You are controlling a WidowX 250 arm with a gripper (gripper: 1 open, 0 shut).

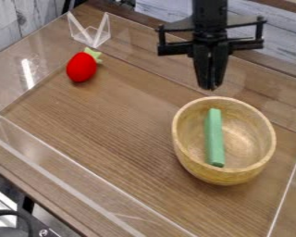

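My gripper (210,76) hangs over the upper right of the wooden table, above and behind a pale wooden bowl (250,139); its fingertips look close together, with nothing visible between them. A green stick (215,137) lies inside the bowl. A red rounded object (80,68) with a pale green part sits at the upper left.
A clear plastic holder (92,31) stands at the back left. The middle and front left of the table are clear. A light ledge runs along the back right, and a black cable (15,215) lies at the bottom left corner.
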